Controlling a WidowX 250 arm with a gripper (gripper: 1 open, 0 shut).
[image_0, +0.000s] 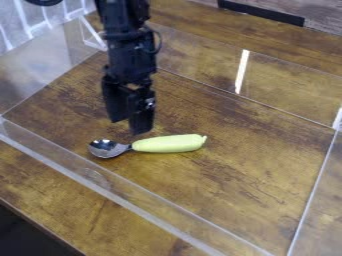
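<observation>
A metal spoon (107, 148) with a pale green, corn-shaped handle (167, 144) lies on the wooden surface, bowl to the left. My gripper (127, 112), black and open, hangs just above and behind the spoon's neck, its fingers pointing down, with nothing seen between them.
Clear plastic walls (100, 190) border the wooden work area (247, 170) at front, right and back. The area right of and behind the spoon is bare. A white railing shows at the top left.
</observation>
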